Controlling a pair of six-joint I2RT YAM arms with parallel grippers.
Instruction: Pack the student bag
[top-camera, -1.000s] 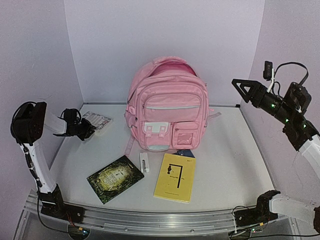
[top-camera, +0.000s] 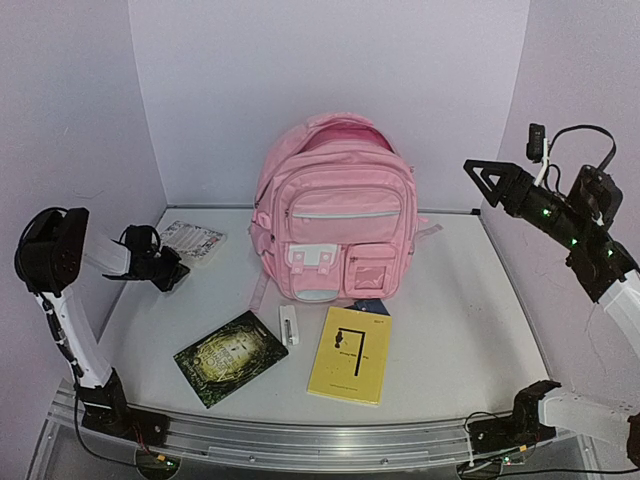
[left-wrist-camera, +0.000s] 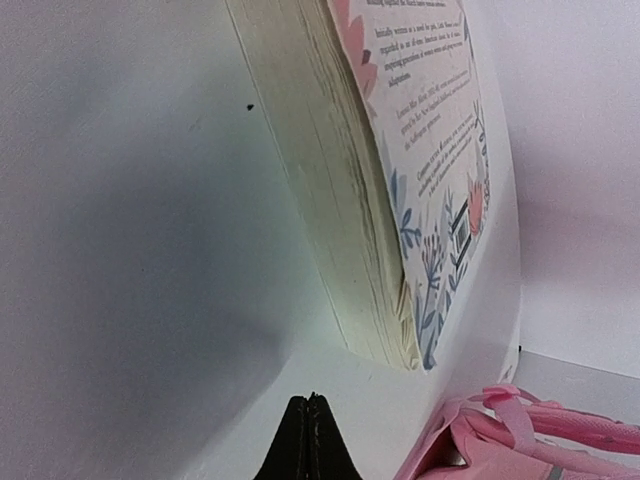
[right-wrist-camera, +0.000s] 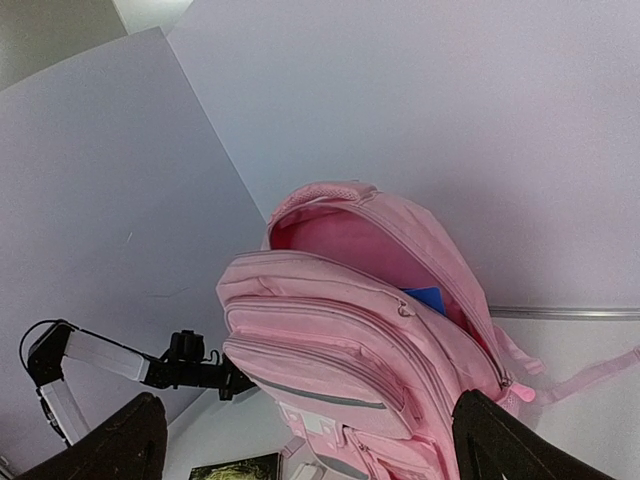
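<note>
The pink backpack (top-camera: 345, 210) stands upright at the back middle, its top unzipped and gaping. Inside the opening a blue edge (right-wrist-camera: 428, 298) shows in the right wrist view. A thick book with a floral, text-covered face (left-wrist-camera: 425, 130) lies flat at the back left. My left gripper (top-camera: 181, 276) is just in front of it; in the left wrist view its fingers (left-wrist-camera: 292, 440) are together, shut, apart from the book. High at the right, my right gripper (top-camera: 480, 183) is open and empty, facing the bag. A yellow book (top-camera: 350, 355) and a dark green book (top-camera: 231, 358) lie in front.
A small white item (top-camera: 289, 325) lies between the two front books. Something dark blue (top-camera: 371, 306) sticks out behind the yellow book. Straps trail beside the bag. The table's right side is clear; walls close in left, right and back.
My left gripper has shifted slightly left and toward the front, a little away from the floral book. The books, the backpack and the right arm look unmoved.
</note>
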